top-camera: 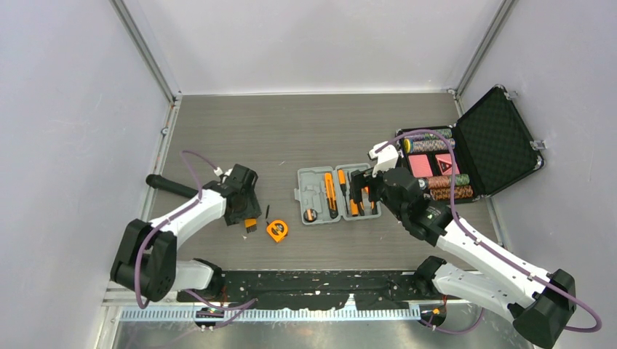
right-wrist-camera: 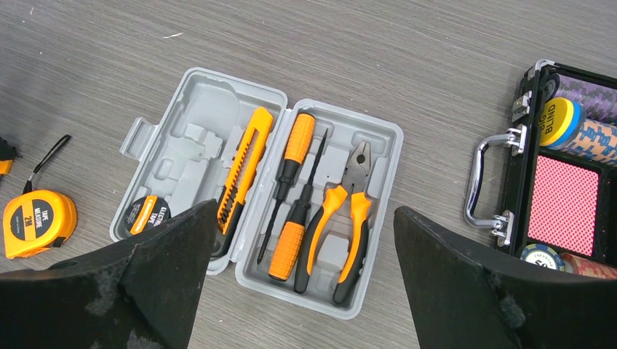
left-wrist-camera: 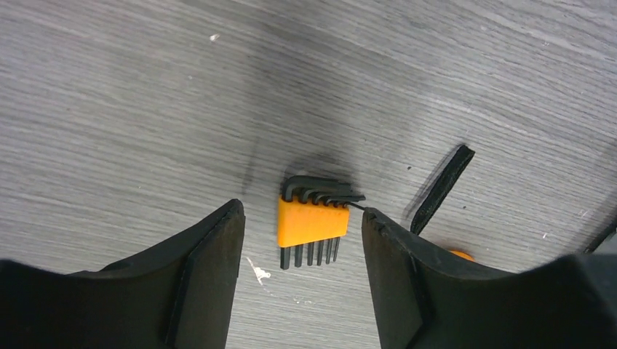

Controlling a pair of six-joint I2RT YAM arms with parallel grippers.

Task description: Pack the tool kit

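Note:
A hex key set in an orange holder [left-wrist-camera: 312, 222] lies on the grey table; my left gripper is over it, fingers apart on either side, nothing visibly held. An orange tape measure [right-wrist-camera: 40, 222] with black strap lies to its right. The grey tool case [right-wrist-camera: 182, 123] lies open at centre, holding a utility knife [right-wrist-camera: 244, 167], two screwdrivers [right-wrist-camera: 297, 142], pliers [right-wrist-camera: 355, 243] and a small tape roll [right-wrist-camera: 145, 214]. Above the case, my right gripper stands open, empty.
An open black case [top-camera: 498, 145] with chips and cards stands at the right. A black tube [top-camera: 167, 185] lies at the left, partly behind the left arm. The back of the table is clear.

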